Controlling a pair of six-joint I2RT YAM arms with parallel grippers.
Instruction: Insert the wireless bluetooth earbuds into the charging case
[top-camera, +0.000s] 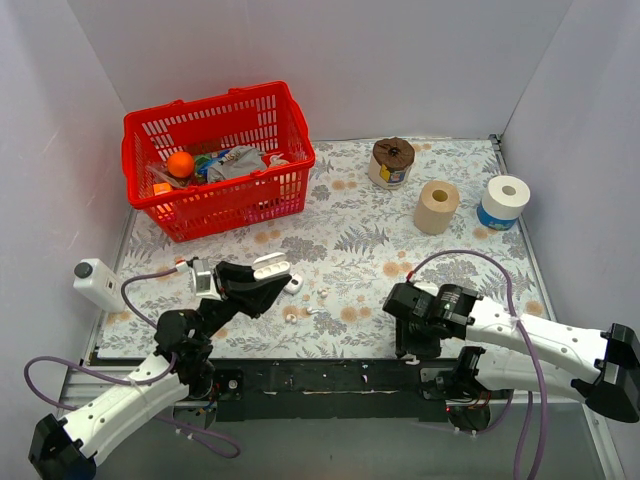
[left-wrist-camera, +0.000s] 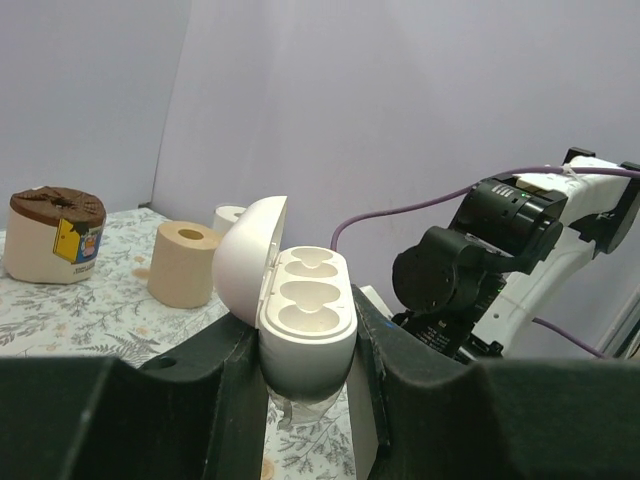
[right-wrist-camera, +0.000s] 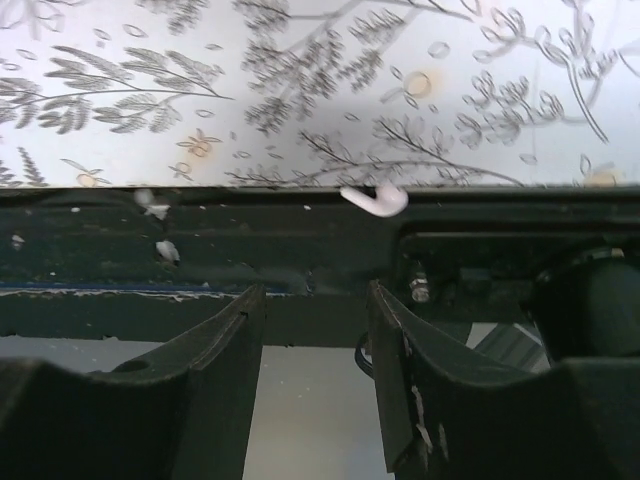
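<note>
My left gripper is shut on the white charging case, held above the table with its lid up. The case's rounded hollows face the camera in the left wrist view and look empty. My right gripper is part open over the black front rail, with nothing between its fingers. In the right wrist view a small white earbud-like piece lies at the border of tabletop and rail, ahead of the right fingertip. Small white pieces lie mid-table; which are earbuds I cannot tell.
A white rounded object lies beside the left gripper. The red basket stands back left, with a brown-topped roll, a tan roll and a white-and-blue roll back right. Purple cables trail from both arms.
</note>
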